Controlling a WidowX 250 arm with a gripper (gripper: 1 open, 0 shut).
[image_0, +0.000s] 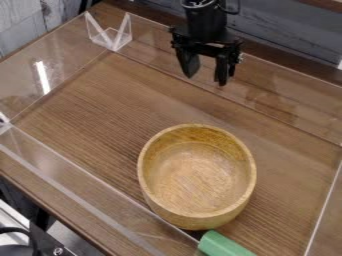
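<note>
My gripper (206, 58) is at the top centre of the camera view, a black two-fingered tool over the wooden table (94, 120), its fingers apart with nothing seen between them. Below, near the front centre, stands an empty round light yellow-brown wooden bowl (197, 180). A green cylindrical object (225, 245) lies at the bottom right, partly cut off by the frame edge.
A clear plastic corner piece stands at the top left. Clear plastic-like edging runs along the table's left side. The middle and far right of the table are clear.
</note>
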